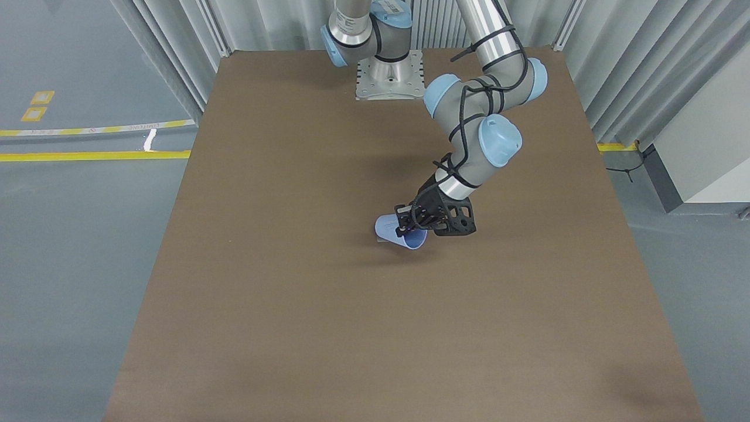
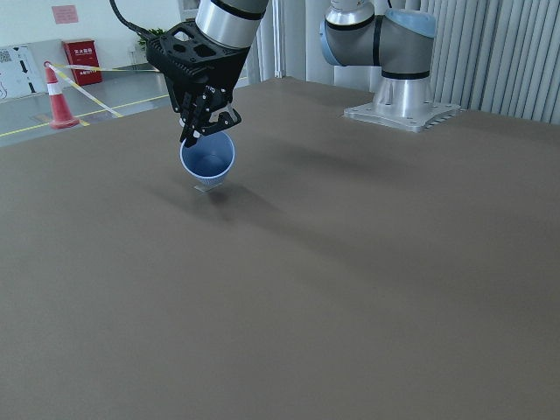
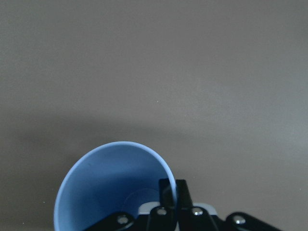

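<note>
A light blue cup is held tilted in my gripper in the front view, its mouth toward the lower right. In the left view my gripper is at the upper rim of the cup. The wrist view shows my gripper shut on the rim of the cup, one black finger inside it and one outside. A thin pale flat piece is on the table under the cup, mostly hidden.
The brown table is otherwise bare around the cup, with wide free room in front and to the left. The robot base stands at the back edge. Curtains line the back, beyond the table.
</note>
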